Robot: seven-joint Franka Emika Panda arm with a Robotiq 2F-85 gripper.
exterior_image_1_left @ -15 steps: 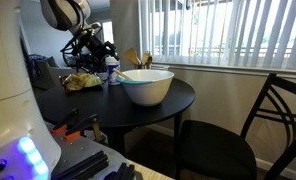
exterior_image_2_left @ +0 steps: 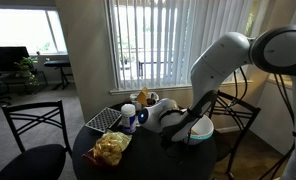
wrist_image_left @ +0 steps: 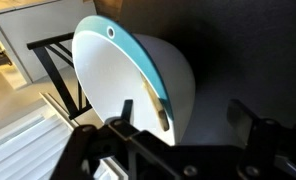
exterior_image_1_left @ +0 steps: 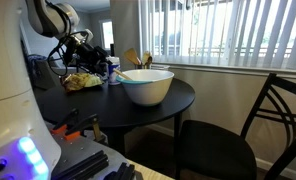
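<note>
A large white bowl [exterior_image_1_left: 148, 87] stands on the round dark table, its rim edged in teal. In the wrist view the bowl [wrist_image_left: 110, 80] fills the left and middle, and a thin tan stick [wrist_image_left: 154, 106] shows along its inner wall just under the rim. My gripper is open, with one finger on each side of the lower picture and the bowl's rim beyond the gap. Nothing is held between the fingers. In the second exterior view the bowl [exterior_image_2_left: 201, 129] is partly hidden behind the arm. Whether the gripper touches the bowl cannot be told.
A shiny golden bag [exterior_image_2_left: 109, 148] lies at the table's near left, beside a white bottle [exterior_image_2_left: 128, 119] and a dark tray [exterior_image_2_left: 102, 120]. Wooden utensils [exterior_image_1_left: 132, 57] stand behind the bowl. Black chairs [exterior_image_1_left: 216, 145] flank the table. The front of the table is clear.
In the first exterior view the wrist and gripper have shifted left and a little lower, away from the bowl. The bowl, bag and utensils have stayed where they were.
</note>
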